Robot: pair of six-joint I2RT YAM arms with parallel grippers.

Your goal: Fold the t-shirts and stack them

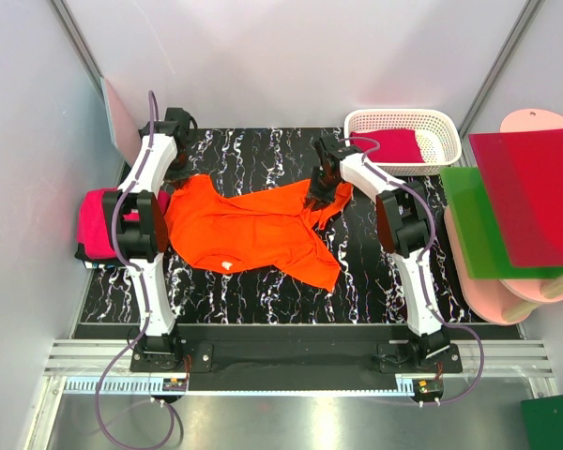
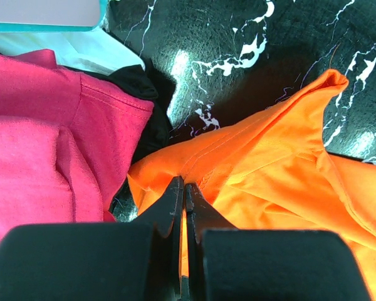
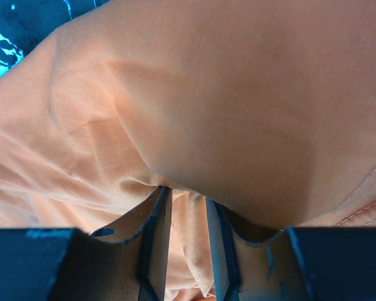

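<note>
An orange t-shirt (image 1: 249, 239) lies spread and wrinkled across the middle of the table. At its far left corner, my left gripper is shut on the cloth; creases of the orange fabric (image 2: 257, 169) gather at its tips. Over the shirt's right part, my right gripper stands part open, fingers apart and low against the fabric (image 3: 188, 119). Folds of cloth show between and beyond those fingers, not pinched. From above, the right gripper (image 1: 313, 201) covers a bunched area near the far right sleeve.
A folded pink-red stack (image 1: 96, 227) sits left of the shirt, close to the left arm. The white basket (image 1: 441, 150) at the back right holds a red cloth (image 1: 394, 146). Green and red boards (image 1: 544, 197) stand along the right edge. Bare table shows in front of the shirt.
</note>
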